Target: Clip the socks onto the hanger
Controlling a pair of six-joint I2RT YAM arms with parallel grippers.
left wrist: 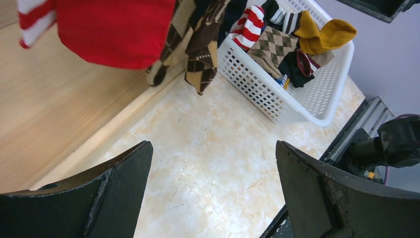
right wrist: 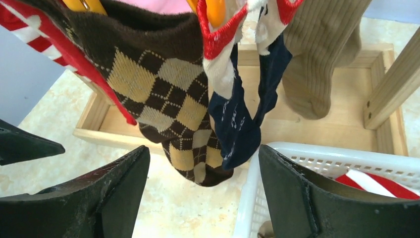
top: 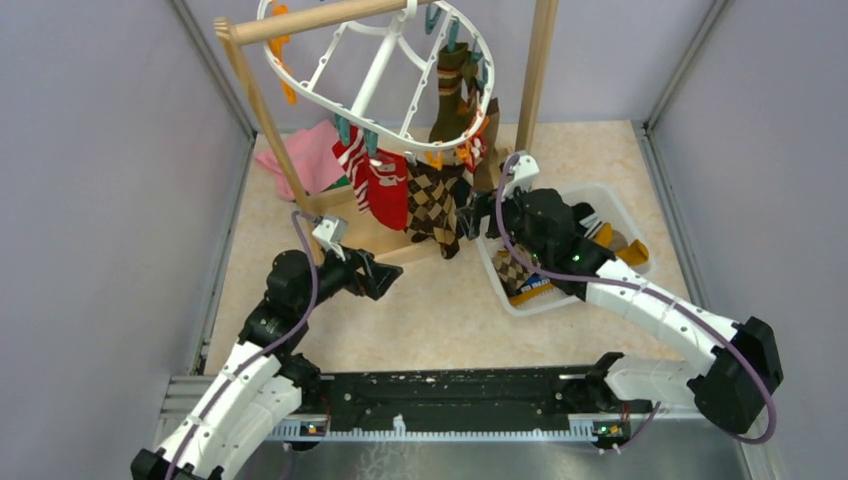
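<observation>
A white round hanger (top: 380, 70) on a wooden frame carries socks on orange and teal clips: red striped socks (top: 386, 190), an argyle sock (right wrist: 158, 89), navy-and-red socks (right wrist: 236, 139), and ribbed grey-brown socks (right wrist: 312, 59) further back. My left gripper (top: 375, 275) is open and empty, low in front of the red socks. My right gripper (top: 470, 215) is beside the hanging argyle and navy socks, its fingers apart in the right wrist view with nothing visible between them.
A white basket (left wrist: 277, 105) of loose socks sits on the right under the right arm. Pink cloth (top: 305, 155) lies at back left. The front middle table (top: 430, 320) is clear.
</observation>
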